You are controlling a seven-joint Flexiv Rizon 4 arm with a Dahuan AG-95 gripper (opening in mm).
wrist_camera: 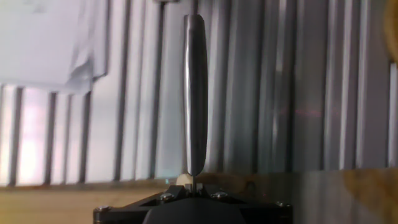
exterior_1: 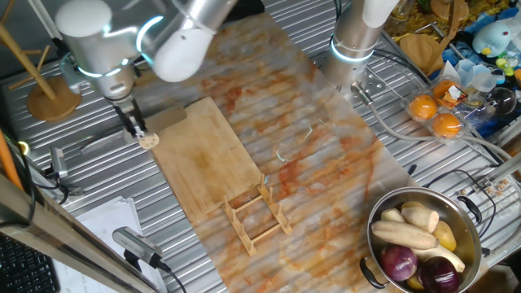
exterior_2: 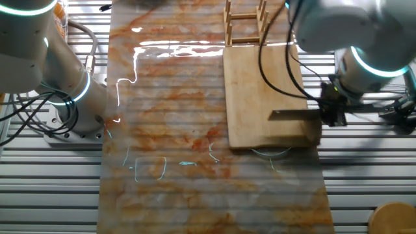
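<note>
In the wrist view a long grey metal handle, like that of a knife [wrist_camera: 195, 93], runs straight out from my gripper, which is shut on the knife. From exterior view 1, the gripper [exterior_1: 142, 132] is above the left edge of the wooden cutting board [exterior_1: 203, 159], and the blade points right over the board. A pale round piece [exterior_1: 148, 142] shows at the fingertips; it may be the handle's end. Exterior view 2 has the gripper [exterior_2: 333, 116] dark and blurred beside the board [exterior_2: 250, 97], so the grip itself is unclear there.
A small wooden rack [exterior_1: 256, 218] stands against the board's near edge. At the lower right is a steel pot [exterior_1: 376, 244] with vegetables. My own arm [exterior_1: 356, 49] stands at the back. Left lies a wooden stand [exterior_1: 54, 99]. The marbled sheet [exterior_1: 317, 191] is mostly clear.
</note>
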